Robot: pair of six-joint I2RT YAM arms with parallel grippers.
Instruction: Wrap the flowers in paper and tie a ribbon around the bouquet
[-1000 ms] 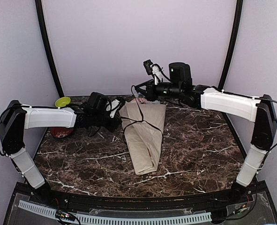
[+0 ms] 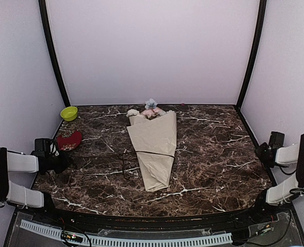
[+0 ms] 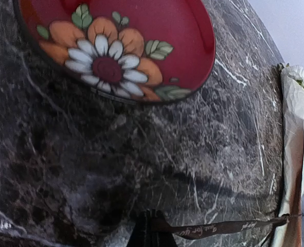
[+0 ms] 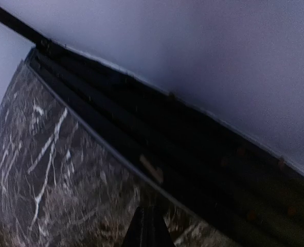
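Note:
The bouquet (image 2: 154, 139), pale flowers wrapped in beige paper, lies mid-table with its blooms at the back. A dark ribbon (image 2: 156, 153) crosses the wrap as a single band; a loose length (image 2: 124, 165) curls on the table to its left. In the left wrist view the printed ribbon (image 3: 221, 228) runs from the bouquet to the fingertips of my left gripper, which is shut on it. That gripper stands at the table's left side. My right gripper is shut at the far right, nothing visible between its fingers and well away from the bouquet.
A red flowered dish (image 3: 157, 36) lies just behind my left gripper. Further back at the left corner stands a yellow-green bowl (image 2: 69, 113). The marble table (image 2: 213, 154) is clear right of the bouquet; a dark edge rail and white wall bound it.
Both arms have pulled outward and toward the front, away from the bouquet. The ribbon, earlier raised toward the right gripper and crossing over the wrap, now lies as a flatter band; the right gripper released it.

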